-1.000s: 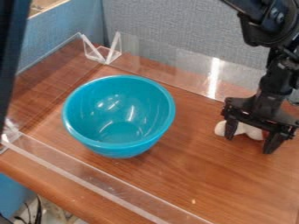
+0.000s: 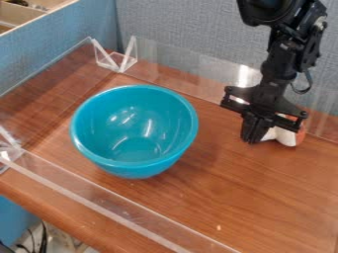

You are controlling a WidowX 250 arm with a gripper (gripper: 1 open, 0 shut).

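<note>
My black gripper (image 2: pixel 254 128) hangs low over the right back of the wooden table, its fingers close together, shut. A white object with an orange part (image 2: pixel 286 134) lies just behind and right of the fingertips, partly hidden by them; I cannot tell whether they touch it. A teal bowl (image 2: pixel 134 150) sits on the table to the left, apart from the gripper.
Clear plastic edging runs round the table (image 2: pixel 251 212), with white brackets (image 2: pixel 114 61) at the back left corner. A grey padded wall stands behind. The front right of the table is clear.
The fingers of my gripper closed at the white object but did not catch it. My gripper has moved left and up, toward the back, away from the right side. The white object now shows behind it at the right, with orange visible. The bowl is unmoved.
</note>
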